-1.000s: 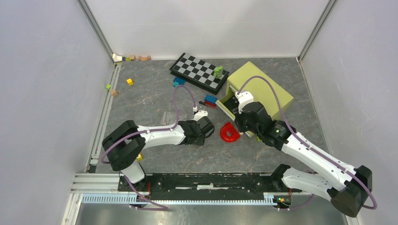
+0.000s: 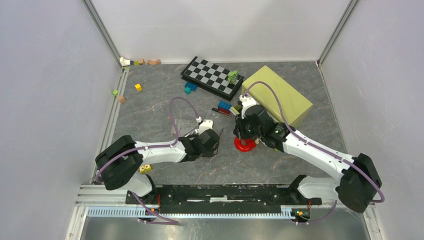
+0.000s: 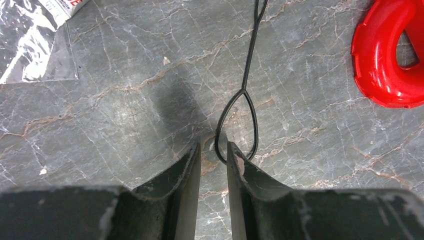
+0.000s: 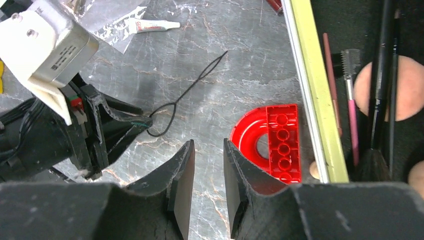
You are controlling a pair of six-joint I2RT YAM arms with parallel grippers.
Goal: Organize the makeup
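The black looped cord (image 3: 246,70) lies on the marble table beneath my left gripper, whose fingertips are close together; whether anything is between them is unclear. My right gripper stands part open and empty above the table, left of the open drawer (image 4: 320,90). In that drawer, the right wrist view shows a pink-handled brush (image 4: 353,125), black brushes (image 4: 378,90) and round beige pads (image 4: 400,92). A small white tube (image 4: 155,26) lies by a clear bag (image 3: 37,55) at the back left.
A red horseshoe piece (image 2: 244,146) with a brick section lies beside the drawer. The chessboard (image 2: 210,75), blue bricks (image 2: 224,105) and yellow-green box (image 2: 277,92) stand toward the back. Small blocks line the left. The front middle of the table is fairly clear.
My left gripper has moved slightly left and toward the front. My right gripper has moved left, and its arm has swung inward over the red piece.
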